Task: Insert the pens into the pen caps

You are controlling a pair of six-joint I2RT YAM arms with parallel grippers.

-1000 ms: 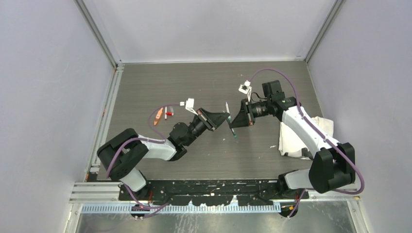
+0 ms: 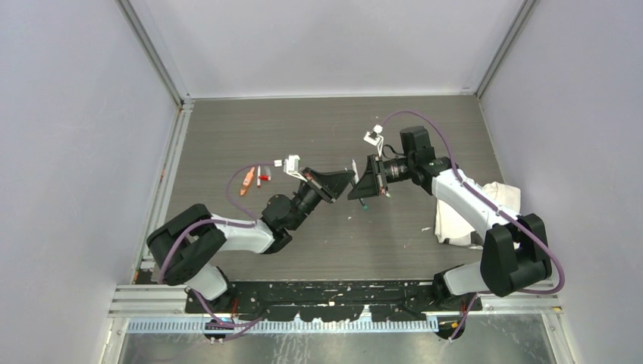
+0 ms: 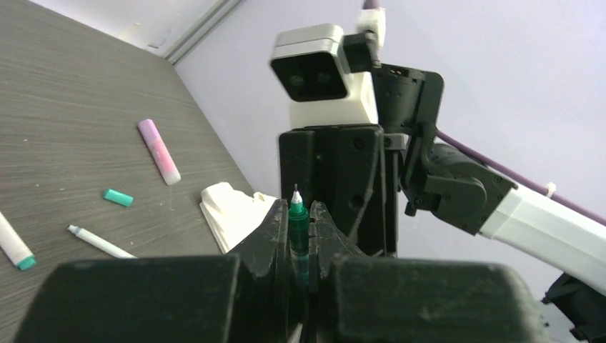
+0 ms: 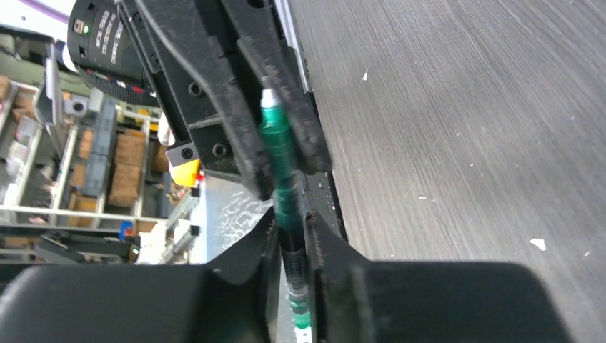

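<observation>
A slim pen with green ends stands between the two grippers, which meet near the table's middle. In the top view its pale end (image 2: 355, 168) and teal end (image 2: 364, 205) show. My left gripper (image 2: 352, 177) is shut on the pen. The left wrist view shows its bare pointed nib and green front (image 3: 299, 229) between the left fingers. In the right wrist view the pen (image 4: 286, 186) runs down between the fingers of my right gripper; whether they press on it cannot be told. A teal cap (image 3: 118, 197) lies loose on the table.
Near that cap lie a white pen (image 3: 100, 242), a white-and-teal pen (image 3: 14, 243) and a pink marker (image 3: 159, 151). An orange marker (image 2: 247, 181) and a red piece (image 2: 265, 178) lie at left. A white cloth (image 2: 455, 224) is at right. The table's front middle is clear.
The left gripper has shifted slightly left.
</observation>
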